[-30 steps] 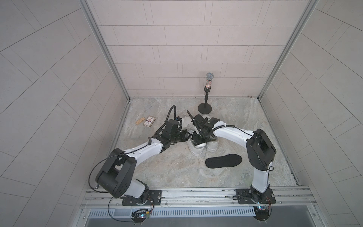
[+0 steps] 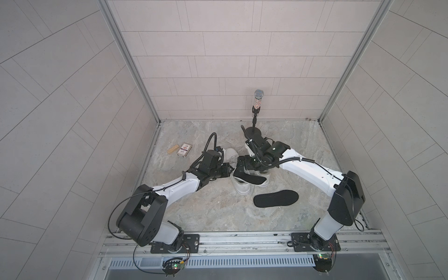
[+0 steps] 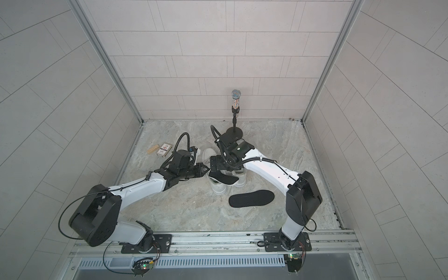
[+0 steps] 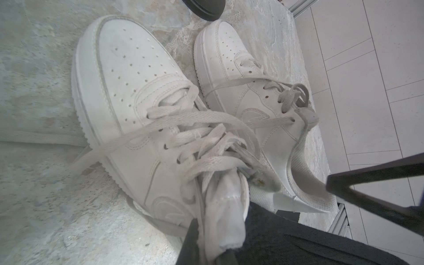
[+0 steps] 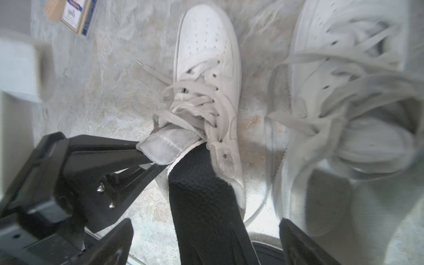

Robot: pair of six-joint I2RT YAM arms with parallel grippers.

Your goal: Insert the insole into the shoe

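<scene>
A white laced shoe (image 5: 207, 48) stands on the floor, toe away from the arms. My left gripper is shut on the shoe's tongue (image 4: 225, 216), pulling it up at the collar. A black insole (image 5: 203, 198) has one end in that shoe's opening; the rest sticks out over the heel, as the top left view shows. How deep its front end sits is hidden. My right gripper is open above the insole, its fingers (image 5: 117, 240) spread to either side and apart from it. A second black insole (image 2: 275, 198) lies flat nearby.
The other white shoe (image 5: 353, 84) stands close on the right, loose laces between. A microphone stand (image 2: 253, 133) is behind the shoes. A small card box (image 2: 184, 149) and a wooden block (image 2: 173, 148) lie back left. The front left floor is clear.
My right gripper has moved up and back from the shoe's opening, uncovering the insole, which now projects over the heel. The left arm has barely moved.
</scene>
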